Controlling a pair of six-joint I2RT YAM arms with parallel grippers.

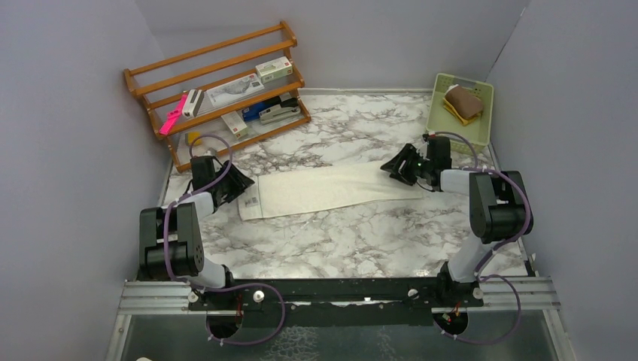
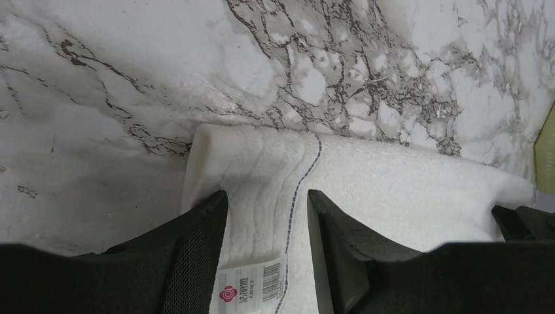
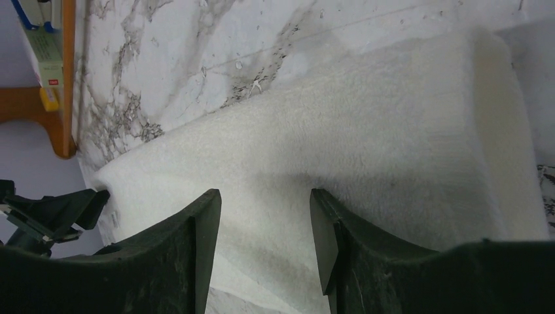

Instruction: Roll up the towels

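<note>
A cream towel, folded into a long strip, lies flat across the table. At its left end is a printed label beside a dark stitched line. My left gripper is over that left end; in the left wrist view its fingers stand apart with towel visible between them. Over the towel's right part is my right gripper, its fingers likewise apart above the cloth. Whether the fingertips touch the towel is hard to tell.
A wooden rack with boxes and staplers stands at the back left. The green basket at the back right holds brown and yellow cloths. Bare marble tabletop lies in front of and behind the towel.
</note>
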